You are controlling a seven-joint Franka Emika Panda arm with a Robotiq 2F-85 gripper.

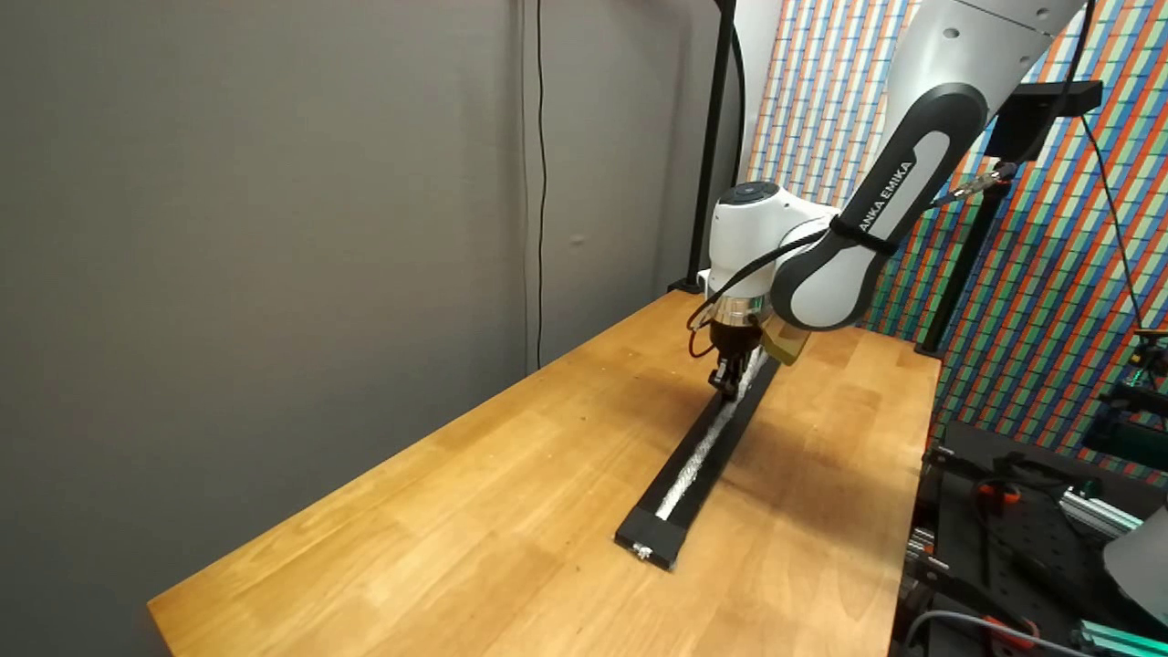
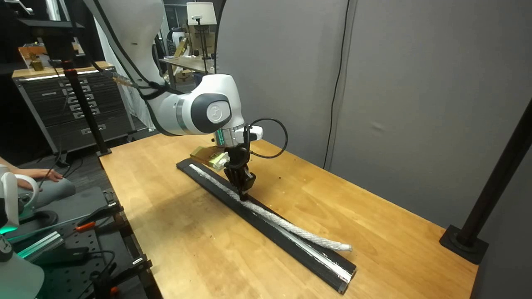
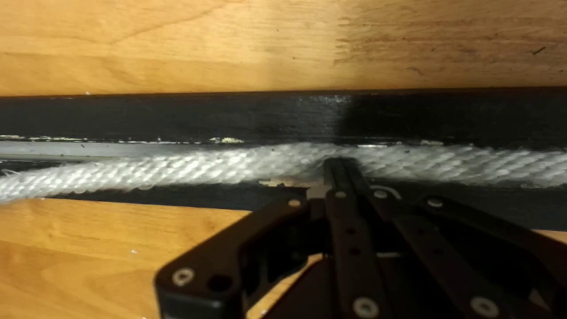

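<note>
A white braided rope runs along a long black channel with a groove down its middle. Toward the near right end in exterior view 2, the rope leaves the bare groove and lies over the channel's side, its tip past the edge. My gripper is shut, pointing down with its fingertips on the rope where it meets the groove. In the wrist view the rope lies along the groove to the right of the fingers; to the left it veers off. Nothing shows between the fingers.
The wooden table is clear on both sides of the channel. A grey wall borders its far side. Black posts stand at the table's corners.
</note>
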